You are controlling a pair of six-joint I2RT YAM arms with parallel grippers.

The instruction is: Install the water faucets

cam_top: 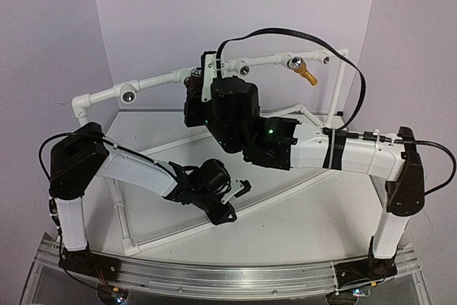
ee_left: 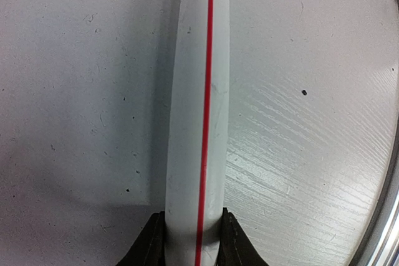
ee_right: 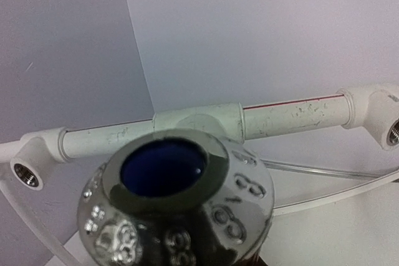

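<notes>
In the right wrist view, a shiny metal faucet [ee_right: 240,194] with a dark blue opening fills the lower middle. It overlaps the pipe's middle tee [ee_right: 206,116]; how far it sits in that tee is hidden. From above, my right gripper [cam_top: 193,98] is at the top pipe, shut on this faucet, whose dark body [cam_top: 193,78] shows only in part. The fingers are mostly hidden. A faucet with a yellow handle [cam_top: 305,73] is on a tee farther right. My left gripper is shut on the white lower pipe [ee_left: 193,123] with the red line.
Open tees show at the left [cam_top: 128,96], the middle [cam_top: 243,70] and near the right end [cam_top: 325,58] of the top pipe. A black cable [cam_top: 307,35] loops above the right arm. The board [cam_top: 300,226] at front right is bare.
</notes>
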